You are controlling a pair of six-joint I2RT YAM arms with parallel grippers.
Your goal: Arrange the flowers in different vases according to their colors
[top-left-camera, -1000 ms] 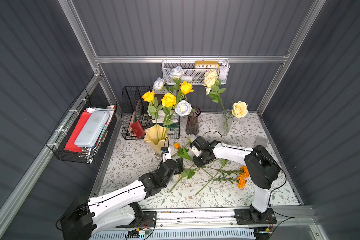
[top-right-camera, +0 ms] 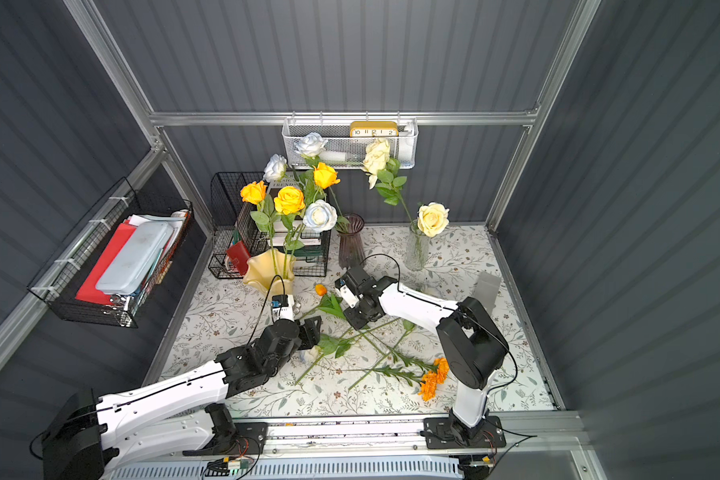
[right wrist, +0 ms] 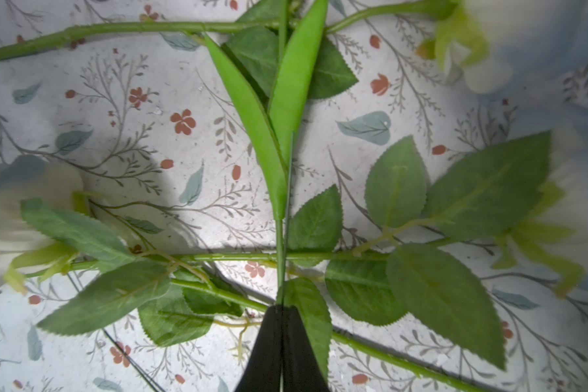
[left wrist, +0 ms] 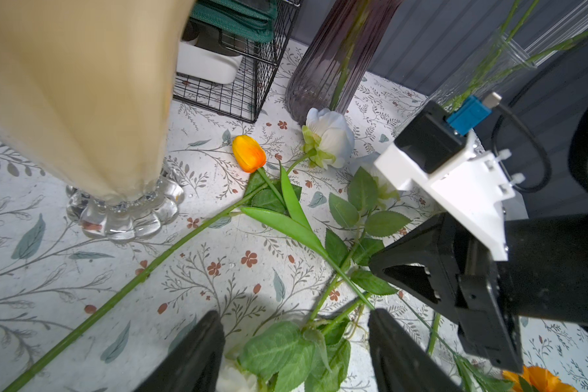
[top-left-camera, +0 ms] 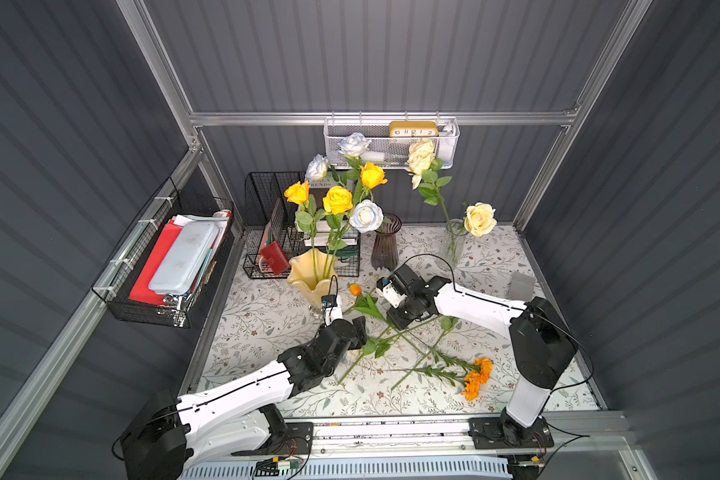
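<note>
In the left wrist view my left gripper is open over a pale rose's leaves [left wrist: 287, 356], holding nothing. My right gripper is shut, with a thin stem [right wrist: 290, 189] poking out between its fingertips. That stem seems to belong to the orange flowers [top-left-camera: 478, 376]. An orange tulip [left wrist: 249, 153] lies under it, its stem running close to the same fingertips. White roses [left wrist: 330, 137] lie crossed on the table. A cream vase [top-left-camera: 310, 276] holds yellow and white roses; the purple vase [top-left-camera: 385, 244] and clear vase [top-left-camera: 453, 244] hold stems too.
A black wire rack [top-left-camera: 265, 262] stands behind the cream vase. Another wire basket [top-left-camera: 140, 308] hangs on the left wall, and a white basket [top-left-camera: 336, 152] on the back wall. The table's front left and far right are fairly clear.
My right arm has shifted slightly toward the front and turned. The orange flowers have swung toward the front edge with it. My left arm has stayed in place.
</note>
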